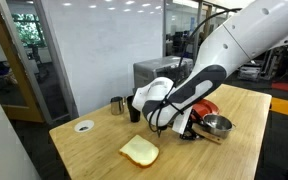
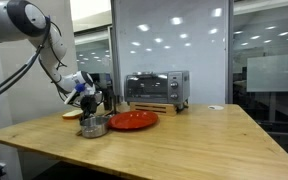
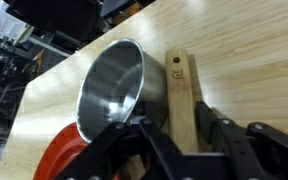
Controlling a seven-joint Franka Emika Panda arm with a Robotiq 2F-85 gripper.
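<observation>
A wooden utensil handle (image 3: 183,100) runs between the dark fingers of my gripper in the wrist view. The fingers stand close on both sides of the wood, but whether they press on it cannot be made out. In exterior view 1 my gripper (image 1: 190,132) is low over the table, with the handle (image 1: 210,137) sticking out to its right. The metal pot (image 3: 112,80) is right beside the handle; in exterior view 1 the pot (image 1: 217,125) stands just right of the gripper. The utensil's other end is hidden by the arm.
A red plate (image 1: 202,107) lies behind the pot. A slice of bread (image 1: 139,150) rests on the front left of the table, and a white disc (image 1: 84,126) lies farther back. A toaster oven (image 2: 156,87) stands at the back. The table's right side (image 2: 209,140) is clear.
</observation>
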